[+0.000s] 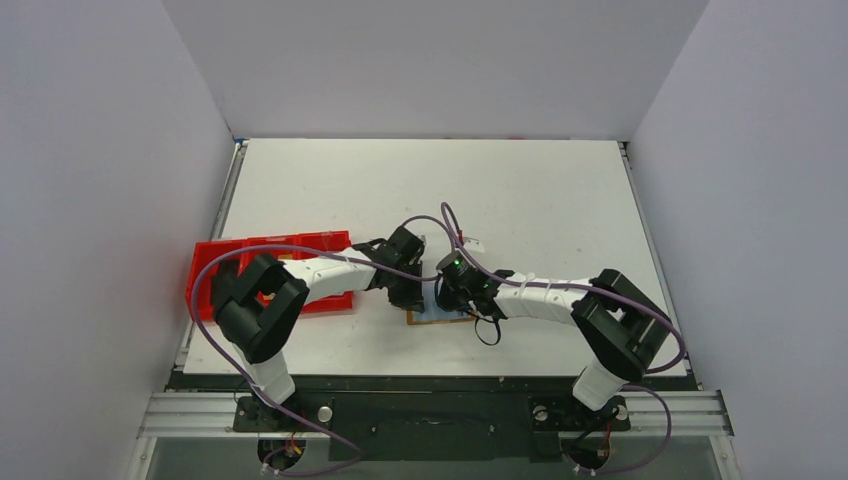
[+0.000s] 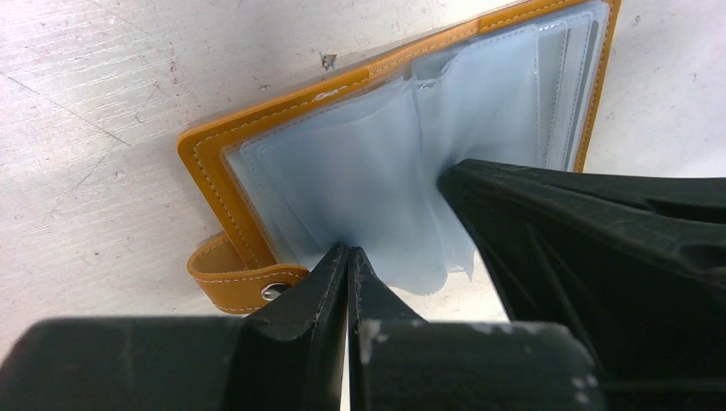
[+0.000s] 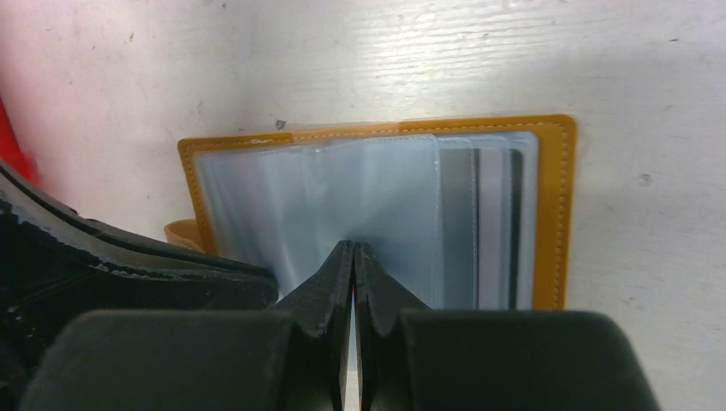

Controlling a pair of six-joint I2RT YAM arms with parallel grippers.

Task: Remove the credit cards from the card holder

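Observation:
The card holder (image 1: pixel 440 315) lies open on the table, an orange-brown stitched cover with clear pale sleeves (image 2: pixel 342 171). Its snap strap (image 2: pixel 231 278) sticks out on the left. At the sleeves near that strap, my left gripper is shut, no card showing between its fingers. Over the sleeves more to the right, my right gripper is shut too, with nothing visible between its tips. Dark and grey strips (image 3: pixel 496 223) show along the right-hand sleeve edges. I cannot tell whether cards lie inside the sleeves.
A red divided tray (image 1: pixel 325 241) with a few items in it stands at the left, partly under my left arm. The table (image 1: pixel 430 175) is clear behind the arms and at the right. Both grippers are close together over the holder.

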